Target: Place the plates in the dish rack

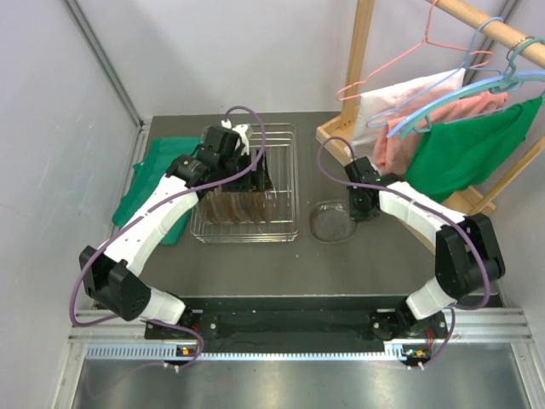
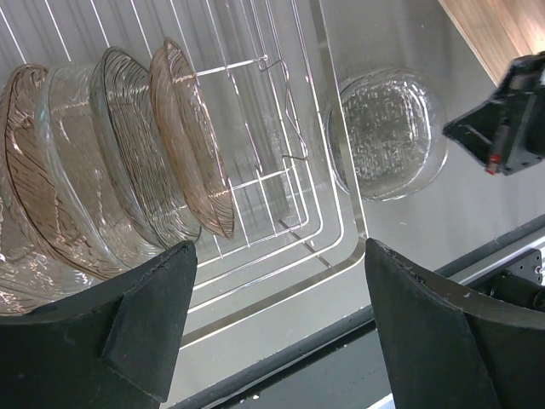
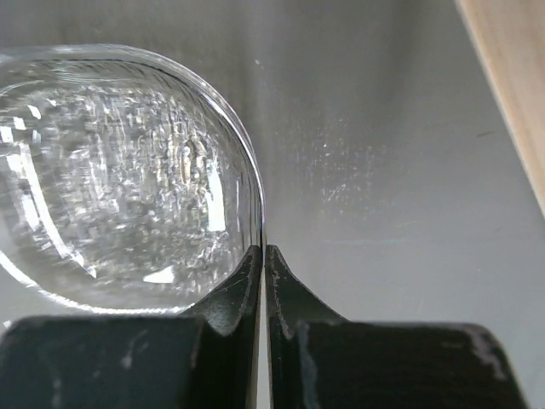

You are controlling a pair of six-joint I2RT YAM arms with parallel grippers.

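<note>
A clear glass plate (image 1: 332, 222) is on the grey counter, to the right of the wire dish rack (image 1: 296, 183). At its right edge, my right gripper is shut on the thin rim of this plate (image 3: 128, 170). Whether the plate rests fully on the counter I cannot tell. Several glass plates (image 2: 183, 136), some clear and some brownish, stand on edge in a row in the rack's left part. Over the rack hangs my left gripper, open with its fingers wide apart and nothing between them.
A green cloth (image 1: 149, 183) lies left of the rack. At the right stands a wooden clothes stand (image 1: 353, 77) with hangers and cloths, its base (image 1: 334, 129) close to my right arm. The counter in front of the plate is clear.
</note>
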